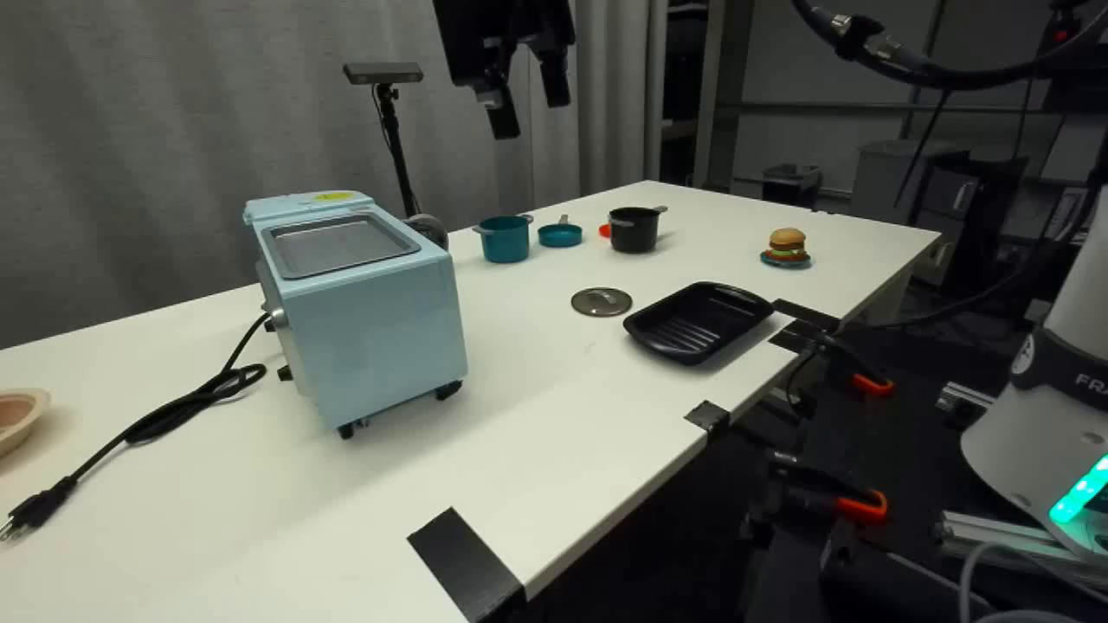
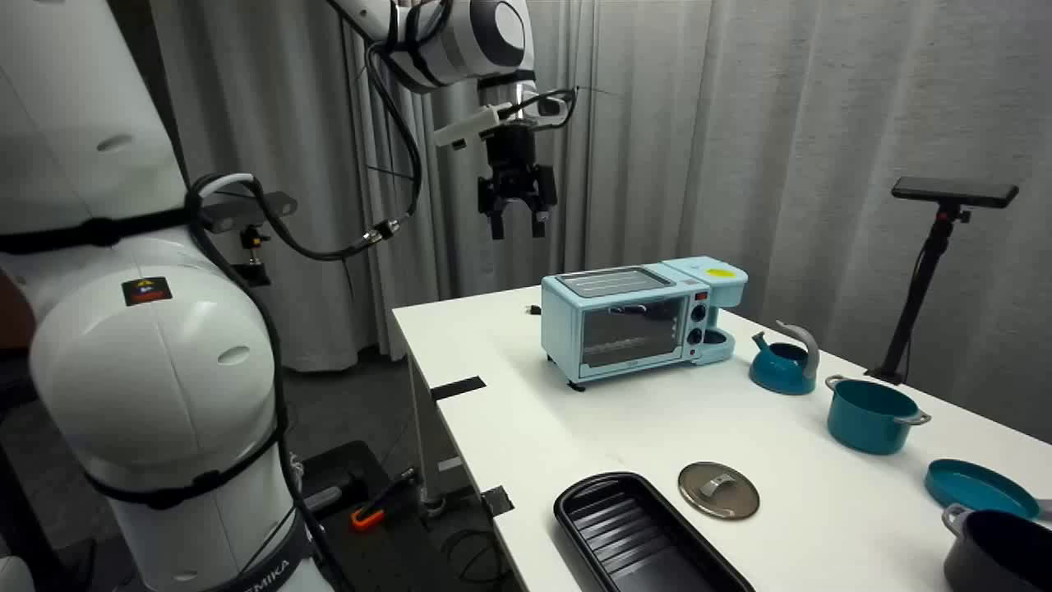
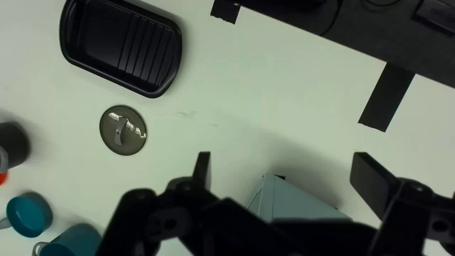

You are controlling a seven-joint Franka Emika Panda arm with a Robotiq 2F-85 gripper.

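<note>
My gripper hangs open and empty, high above the far end of the table near the blue toaster oven. In the wrist view its two fingers stand wide apart, with a corner of the oven below and between them. A metal tray lies on top of the oven. On the white table lie a black ridged pan and, beside it, a round glass lid with a handle. Farther along stand a teal pot, a teal frying pan and a dark pot.
A toy burger sits on a small plate toward the far right. A teal kettle stands close to the oven. The oven's black cord trails over the table toward a pinkish bowl. Bare tabletop lies between oven and lid.
</note>
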